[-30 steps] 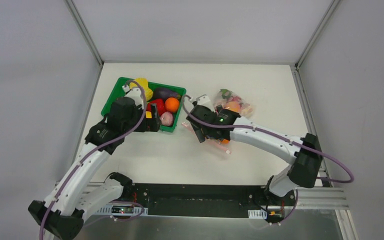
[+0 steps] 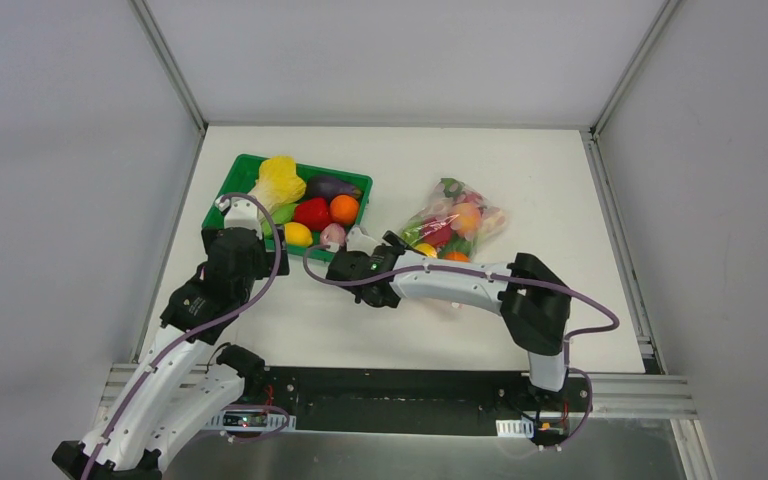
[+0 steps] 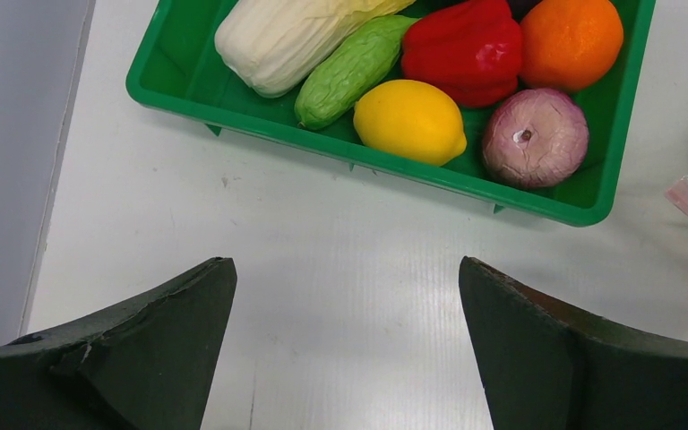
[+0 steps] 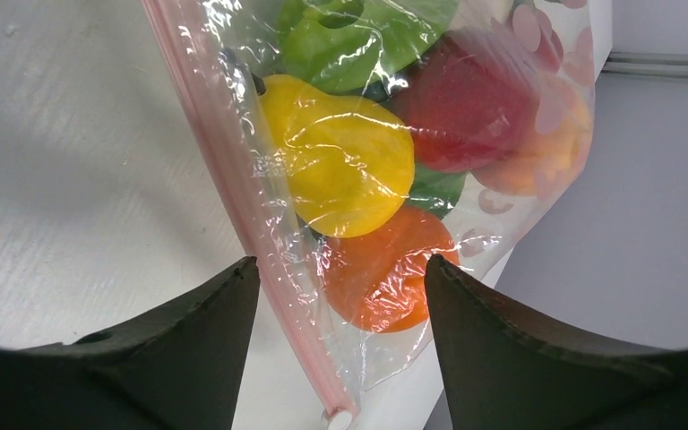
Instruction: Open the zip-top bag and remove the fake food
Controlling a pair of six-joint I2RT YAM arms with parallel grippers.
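Observation:
A clear zip top bag (image 2: 456,217) with fake food inside lies on the right half of the table. Close up in the right wrist view, its pink zip strip (image 4: 230,184) runs down the left side, with a yellow food piece (image 4: 340,161) and an orange one (image 4: 385,269) behind the plastic. My right gripper is above the bag's zip edge, fingers apart, gripping nothing. My left gripper stands open and empty above bare table, just in front of the green tray (image 3: 287,141).
In the tray lie a napa cabbage, a cucumber, a lemon (image 3: 409,121), a red pepper (image 3: 462,52), an orange (image 3: 571,40), an onion (image 3: 535,139) and an eggplant (image 2: 332,187). The table's front middle (image 2: 330,330) is clear.
Both arms have shifted left in the top view over the last second, the right one swinging off the bag's middle. Bag and tray look unmoved.

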